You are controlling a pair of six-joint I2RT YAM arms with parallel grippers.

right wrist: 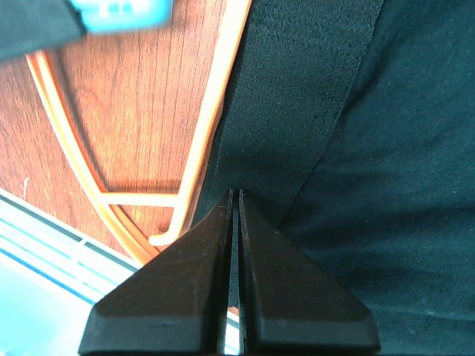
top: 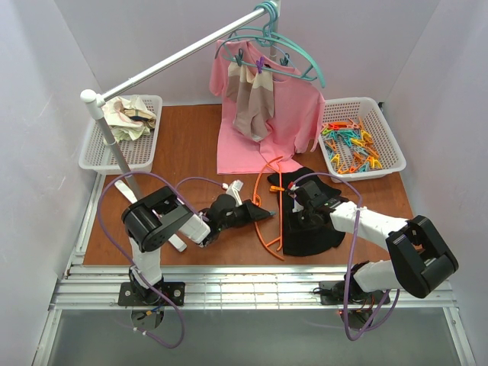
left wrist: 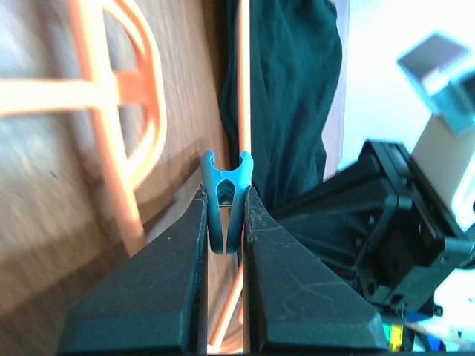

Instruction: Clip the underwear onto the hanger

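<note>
An orange hanger [top: 260, 229] lies on the wooden table, its straight bar along the left edge of the black underwear [top: 313, 240]. An orange clip [top: 276, 188] sits on the hanger's upper part. My left gripper is shut on a blue clip [left wrist: 239, 178], held over the hanger beside the underwear. My right gripper is shut at the cloth near the hanger bar, with nothing visible between its fingers.
A basket of clips [top: 335, 164] stands at back right, a basket of cloth [top: 95, 152] at back left. A rack [top: 175, 53] carries teal hangers with clothes; a pink shirt reaches the table's back.
</note>
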